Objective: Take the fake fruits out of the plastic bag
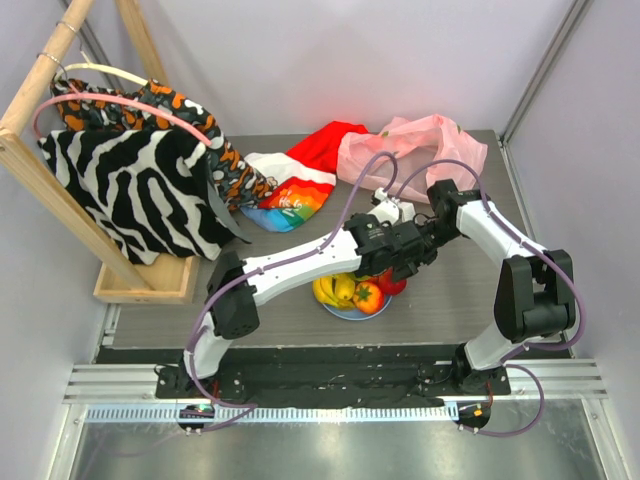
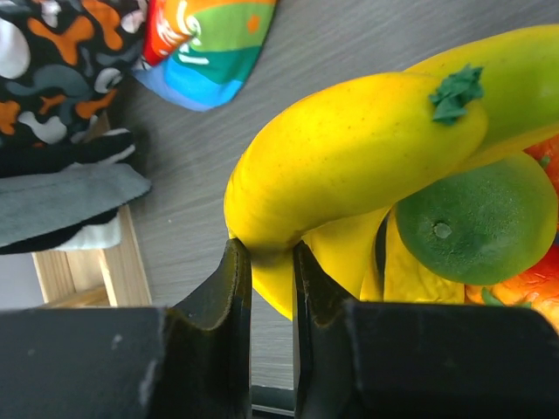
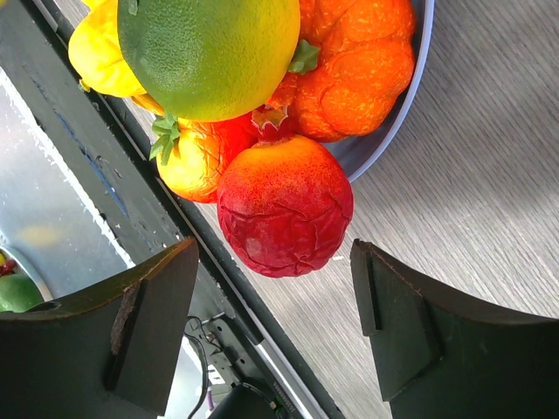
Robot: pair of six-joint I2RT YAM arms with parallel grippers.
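Observation:
The fake fruits fill a blue bowl (image 3: pixel 389 131) under both arms: bananas (image 2: pixel 349 148), a green citrus (image 3: pixel 205 52), orange peppers (image 3: pixel 349 78) and a red pomegranate (image 3: pixel 284 209). My left gripper has its fingertips at the end of a banana, close together; whether they grip it is unclear. My right gripper is open, its fingertips either side of the pomegranate. The pink plastic bag (image 1: pixel 440 140) lies crumpled at the back right.
A wooden rack with patterned bags (image 1: pixel 130 200) stands at the left. A red and rainbow cloth (image 1: pixel 285 180) lies at the back. The table's front edge is near the bowl. Bare table surrounds the bowl.

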